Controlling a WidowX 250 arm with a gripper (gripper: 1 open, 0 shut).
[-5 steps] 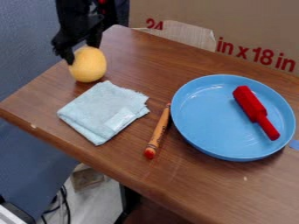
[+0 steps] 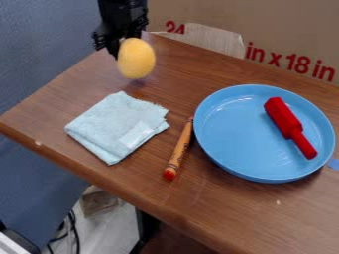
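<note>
The black gripper (image 2: pixel 117 37) hangs at the top left, above the wooden table, shut on a yellow oval object (image 2: pixel 135 60). A folded pale blue cloth (image 2: pixel 115 126) lies below it on the table's left part. A wooden stick (image 2: pixel 180 149) with a red end lies between the cloth and a round blue plate (image 2: pixel 236 144). A red object (image 2: pixel 288 125) with a narrower end lies on the plate.
A cardboard box (image 2: pixel 291 40) stands behind the table (image 2: pixel 159 203), with a pale item at the back edge. Bare wood surrounds the upper middle. Cables lie below the table at lower left.
The gripper has moved up and to the right with the yellow object. The cloth, stick and plate have stayed where they were.
</note>
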